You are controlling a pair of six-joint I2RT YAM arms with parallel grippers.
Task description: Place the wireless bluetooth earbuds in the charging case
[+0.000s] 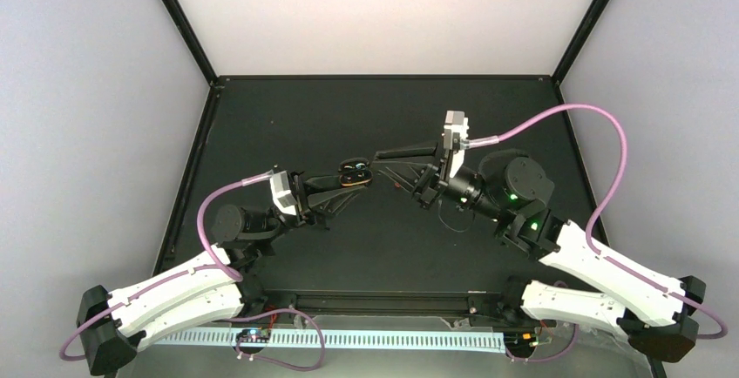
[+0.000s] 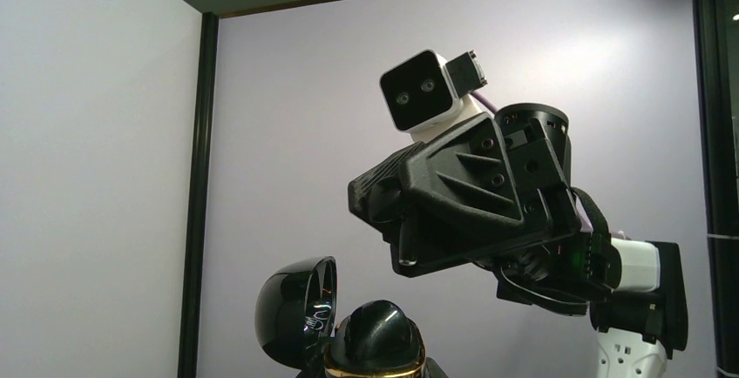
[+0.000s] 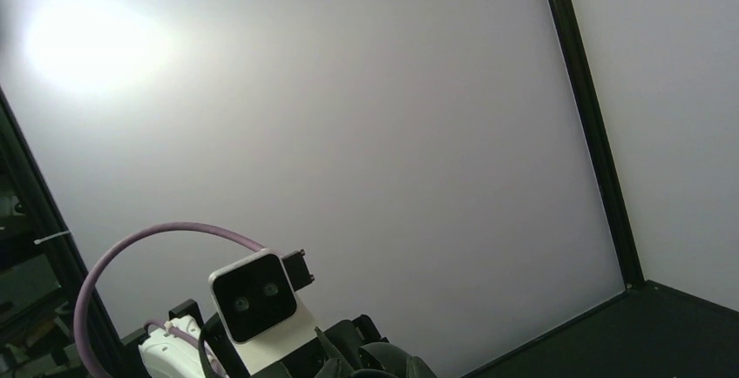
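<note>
My left gripper (image 1: 345, 182) is shut on the glossy black charging case (image 1: 355, 178), which has a gold rim. The case stands open; its hollow lid (image 2: 292, 315) and rounded, gold-rimmed body (image 2: 378, 336) show at the bottom of the left wrist view. Just right of the case in the top view is my right gripper (image 1: 376, 161), apart from it. It is shut on a dark earbud (image 2: 407, 240), whose stem with a silvery tip hangs below the fingers in the left wrist view. The inside of the case's body is too small and dark to read.
Both arms hold their things over the black table (image 1: 288, 117), where no loose object shows clearly. Pale walls with black posts enclose the space. The right arm's camera (image 2: 419, 91) sits above its gripper.
</note>
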